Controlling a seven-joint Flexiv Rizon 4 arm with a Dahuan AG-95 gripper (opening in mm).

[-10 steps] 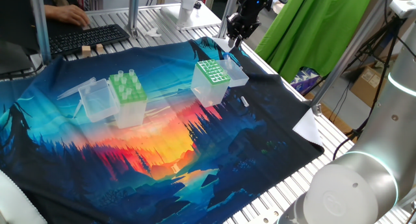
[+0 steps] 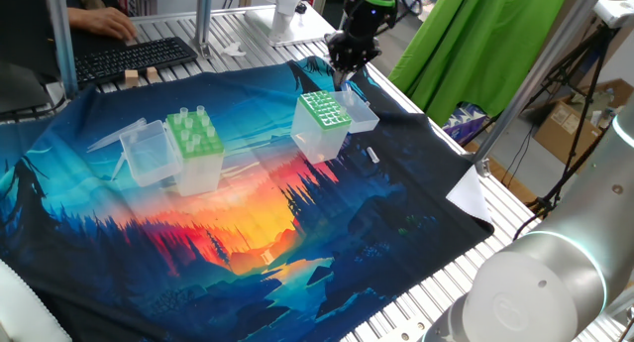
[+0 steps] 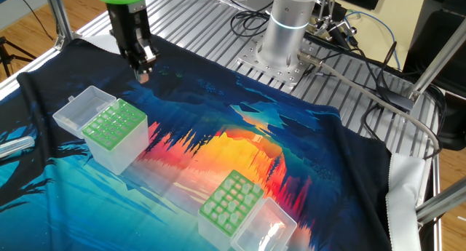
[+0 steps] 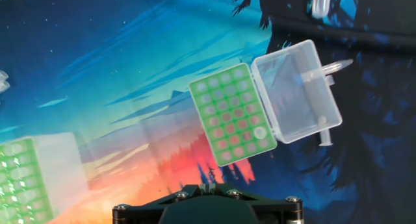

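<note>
My black gripper [image 3: 143, 78] hangs above the dark part of the cloth, beyond the nearer tip box in the second exterior view. In the wrist view its fingertips [image 4: 203, 187] meet at the bottom edge; the fingers look shut, and nothing clear shows between them. One translucent box with a green grid top [image 4: 233, 113] has its clear lid [image 4: 298, 91] swung open; a single pale round piece sits in a corner hole. The other green-topped box [image 2: 195, 134] holds several clear tubes upright, with its open lid [image 2: 151, 154] alongside.
Loose clear tubes lie around the first box's lid, including one small tube [image 2: 372, 155] on the cloth. Tapered clear pieces [image 2: 117, 134] rest by the other box's lid. The printed cloth [image 2: 267, 292] is bare across its front. A keyboard [image 2: 134, 59] and a person's hand stand at the back left.
Over the last second my gripper has shifted a little to the left in the first exterior view. Both boxes, their lids and the loose tubes stay where they were.
</note>
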